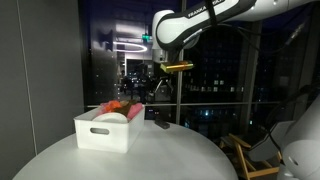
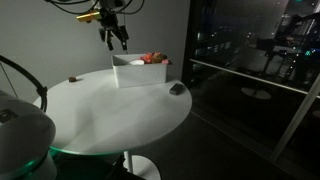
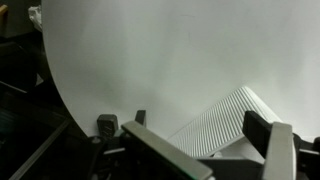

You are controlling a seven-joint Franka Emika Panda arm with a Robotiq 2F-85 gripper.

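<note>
High above the round white table [image 1: 190, 160], my gripper [image 2: 118, 46] points down with its fingers apart. Nothing is held between the fingers in the wrist view. A white box [image 1: 97, 135] stands on the table, filled with red and orange items [image 2: 154, 58] at one side and something white beside them. Under the gripper in the wrist view, a ribbed white surface [image 3: 230, 115] shows, partly covered by the fingers. A small dark object [image 3: 107, 124] lies near the table's edge in that view.
The same dark object [image 2: 177, 88] rests at the table's right edge in the second exterior view, and a small reddish-dark one [image 2: 72, 79] lies at the left. A wooden chair [image 1: 255, 155] stands beside the table. Much of the tabletop is bare.
</note>
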